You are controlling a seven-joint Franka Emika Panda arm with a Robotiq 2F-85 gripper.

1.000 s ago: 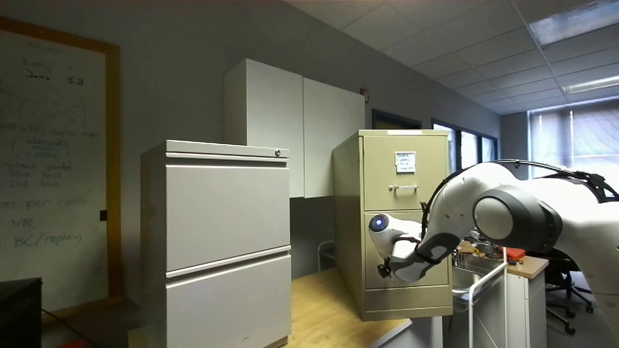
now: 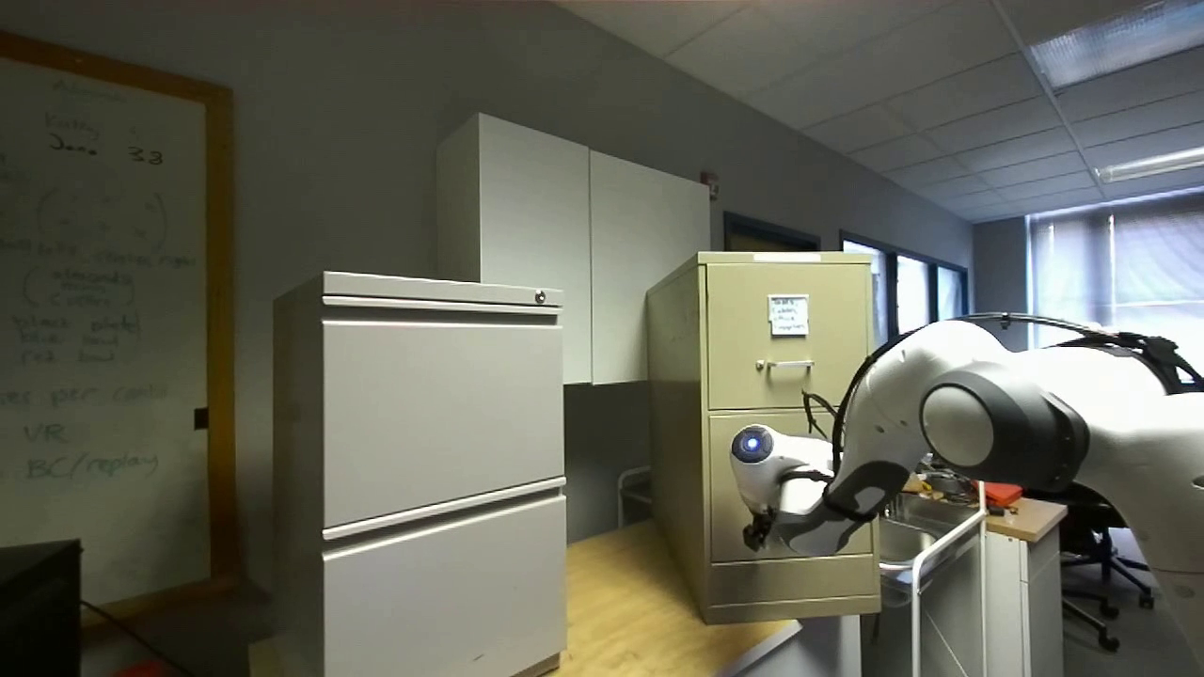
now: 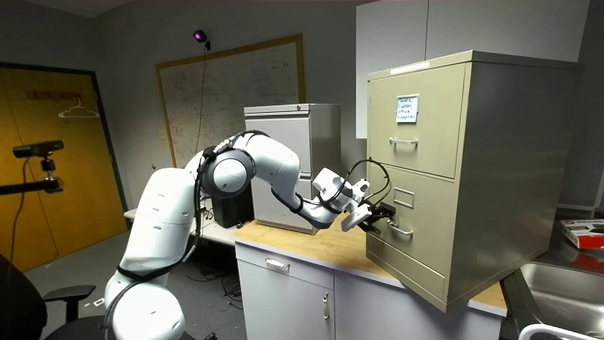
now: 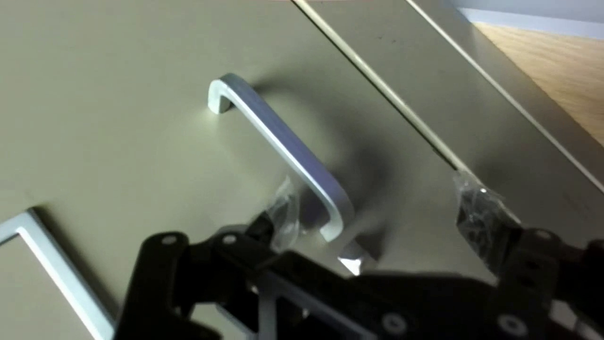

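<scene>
A tan file cabinet point(image 3: 419, 158) stands on the counter with both drawers closed. On its lower drawer point(image 4: 141, 147) a silver bar handle point(image 4: 286, 141) runs diagonally across the wrist view. My gripper is open at the front of that drawer. Its left finger, tipped with clear film point(image 4: 286, 215), lies close to the handle's near end; whether they touch I cannot tell. The right finger point(image 4: 481, 218) appears near the drawer's lower seam, apart from the handle. A small shiny latch piece point(image 4: 352, 264) shows just beyond the handle's end.
An empty label frame point(image 4: 62, 272) sits on the same drawer. A grey two-drawer cabinet point(image 2: 440, 406) stands on the wooden counter point(image 2: 626, 587), with bare counter between the cabinets. A sink point(image 3: 566, 294) and a red-and-white box point(image 3: 586, 232) are beside the tan cabinet.
In exterior view 1 my wrist has shifted slightly right and down, still before the lower drawer. Its cable now loops out above the wrist. The cabinet has not moved.
</scene>
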